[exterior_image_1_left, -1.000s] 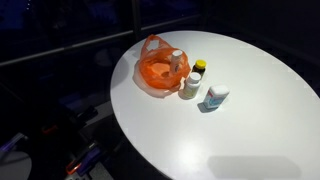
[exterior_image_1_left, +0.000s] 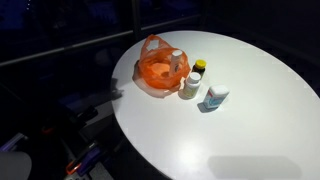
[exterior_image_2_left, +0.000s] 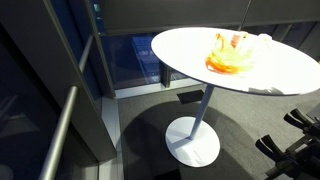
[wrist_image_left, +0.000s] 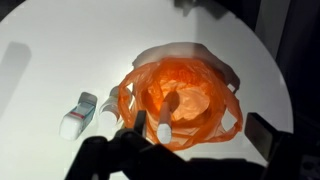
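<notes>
An orange plastic bag (exterior_image_1_left: 155, 72) lies with its mouth open near the table's edge. A slim white-capped bottle (wrist_image_left: 167, 118) stands or leans inside its opening. Beside the bag are a white bottle (exterior_image_1_left: 192, 86), a dark bottle with a yellow cap (exterior_image_1_left: 200, 67) and a white bottle with a blue label (exterior_image_1_left: 216, 97). My gripper is open, its dark fingers wide apart at the bottom of the wrist view, with the bag seen between and beyond them. In exterior view 2 the gripper (exterior_image_2_left: 284, 133) hangs off the table's near side, clear of the bag.
The round white table (exterior_image_1_left: 260, 125) is bare across its right and front parts. Its single post (exterior_image_2_left: 203, 105) stands on a round base. A metal rail (exterior_image_2_left: 60, 135) and glass panels are off to the left.
The dark arm at the lower left of exterior view 1 has shifted slightly. The bag and bottles have stayed in place.
</notes>
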